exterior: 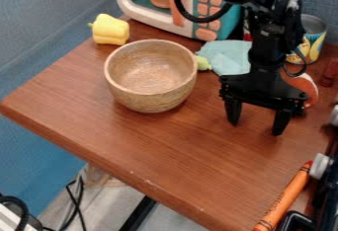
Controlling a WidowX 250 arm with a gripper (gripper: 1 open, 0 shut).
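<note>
My black gripper (256, 121) hangs over the right half of the wooden table, its two fingers apart and pointing down, nothing seen between them. A wooden bowl (149, 82) stands to its left. Behind the gripper, a red-and-white round object (305, 89) is partly hidden. A pale teal cloth (224, 53) lies at the back, with a small yellow-green item beside it.
A toy microwave (140, 3) stands at the back, a yellow pepper (110, 30) left of it, a can (313, 38) at back right. An orange crayon (284, 200) and dark items line the right edge. The front-left table (119, 156) is clear.
</note>
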